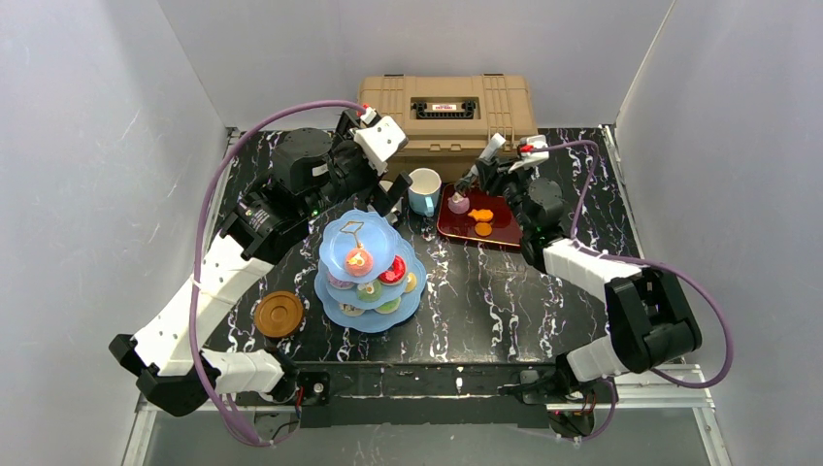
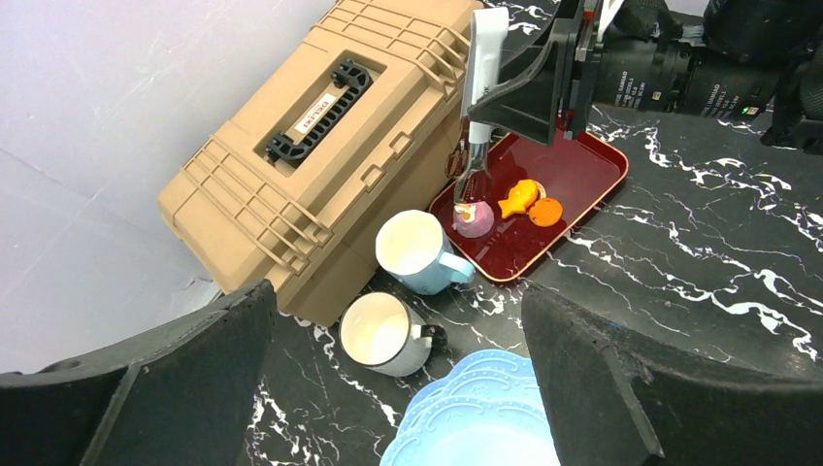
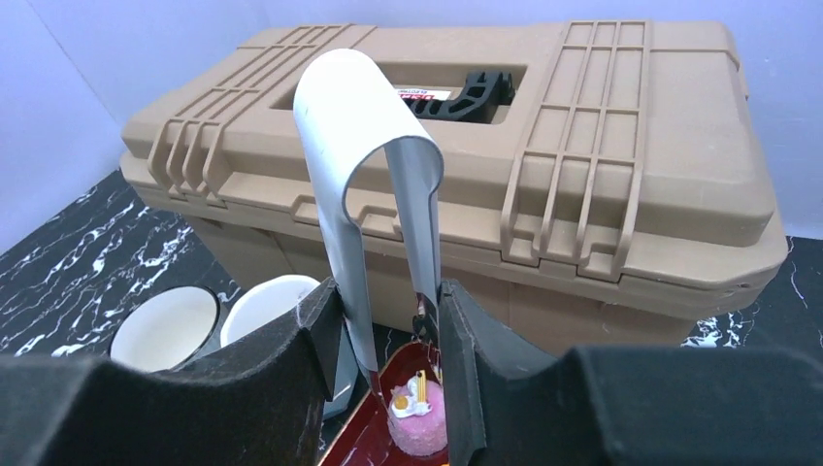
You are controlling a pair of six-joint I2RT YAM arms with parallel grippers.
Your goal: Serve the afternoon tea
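White-handled tongs (image 2: 485,68) are held in my right gripper, whose fingers press the two arms of the tongs from either side. Their metal tips (image 2: 475,183) point down at a pink cake (image 2: 473,219) at the left end of the dark red tray (image 1: 500,235). In the right wrist view the tips stand apart around the cake; whether they touch it I cannot tell. My left gripper is open and empty, up over the mugs. A blue tiered stand (image 1: 335,248) carries several cakes, with a pink one on its top tier.
Beside the tray stand a light blue mug (image 2: 419,262) and a white mug (image 2: 383,335) with a black handle. A tan case (image 1: 446,126) blocks the back. A brown round lid (image 1: 279,314) lies front left. The table's front right is clear.
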